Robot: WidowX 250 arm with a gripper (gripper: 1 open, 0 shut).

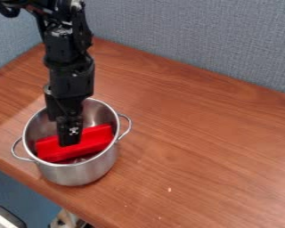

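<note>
A steel pot (93, 171) with two wire handles stands on the wooden table at the left. A red oblong object (83, 148) lies inside it. The black gripper (70, 138) points down into the pot, its tip at the red object's upper side; whether it touches the object cannot be told. The fingers are dark against each other, and their spacing is hard to make out.
The wooden table (205, 134) is bare to the right and behind the pot. A grey wall (205, 36) runs along the back. The table's edge lies close to the pot at the lower left, with blue floor below.
</note>
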